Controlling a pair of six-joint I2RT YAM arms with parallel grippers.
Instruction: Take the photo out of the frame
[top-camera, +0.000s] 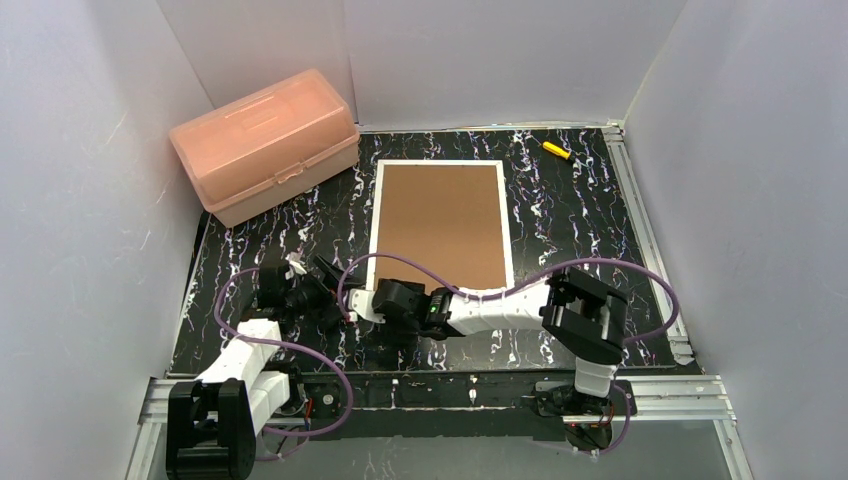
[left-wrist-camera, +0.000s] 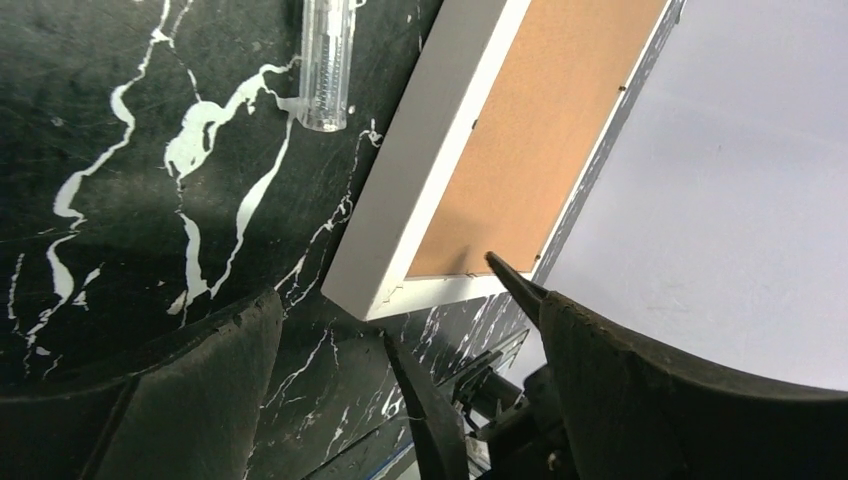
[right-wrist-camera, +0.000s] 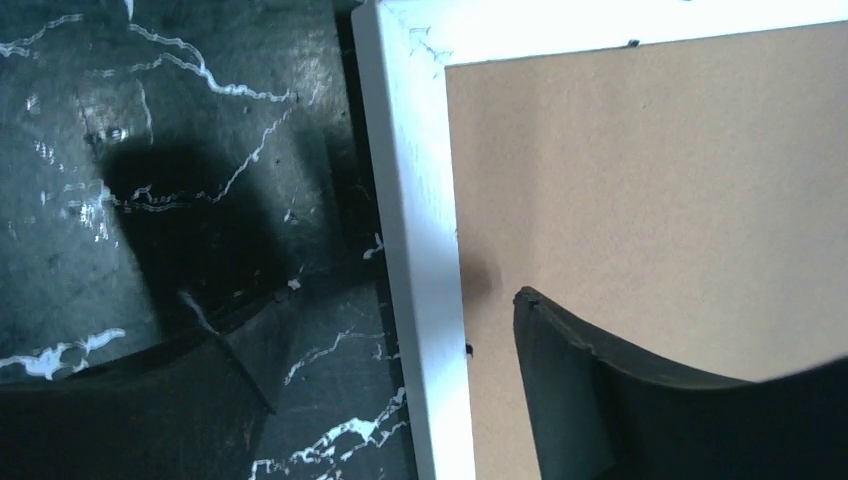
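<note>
The photo frame (top-camera: 441, 163) lies back up on the table, its brown backing (top-camera: 441, 215) still within the white border. No photo shows. In the left wrist view my left gripper is open, its fingers spread on either side of a frame corner, with nothing held. The right gripper is part open above the frame's border. One finger (right-wrist-camera: 570, 385) is over the backing and the other is over the table outside; neither clearly touches. Small dark tabs (right-wrist-camera: 468, 350) stick out along the border's inner edge.
A pink lidded box (top-camera: 270, 140) stands at the back left, close to the frame. A yellow-handled tool (top-camera: 556, 150) lies at the back right. Beside the frame is a clear plastic piece (left-wrist-camera: 327, 70). Table right of the frame is bare except for the yellow-handled tool.
</note>
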